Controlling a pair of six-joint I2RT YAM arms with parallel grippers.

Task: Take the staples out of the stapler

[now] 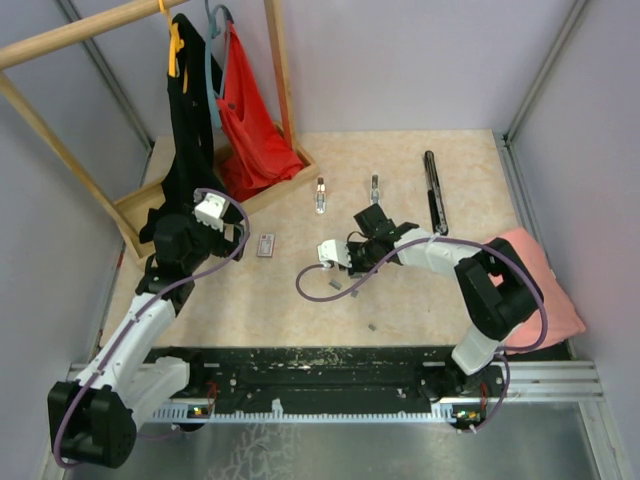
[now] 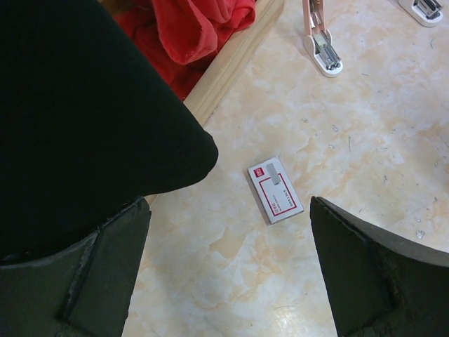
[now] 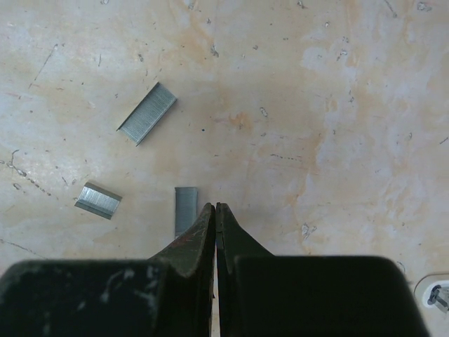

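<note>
Two staplers lie at the back of the table, one with pink (image 1: 320, 197) and one silver (image 1: 375, 189); the left wrist view shows the pink one opened, its channel exposed. My right gripper is shut, its tips over a staple strip (image 3: 185, 209) lying on the table; nothing shows between its fingers. Two more strips, a longer (image 3: 146, 114) and a shorter (image 3: 98, 201), lie nearby. My left gripper stands open and empty at the left, near a small staple box (image 2: 276, 188).
A wooden rack (image 1: 278, 70) with black (image 1: 185, 120) and red (image 1: 250, 140) garments stands back left. A long black object (image 1: 434, 190) lies back right, a pink cushion (image 1: 541, 290) at right. The front middle table is clear except for small staple strips.
</note>
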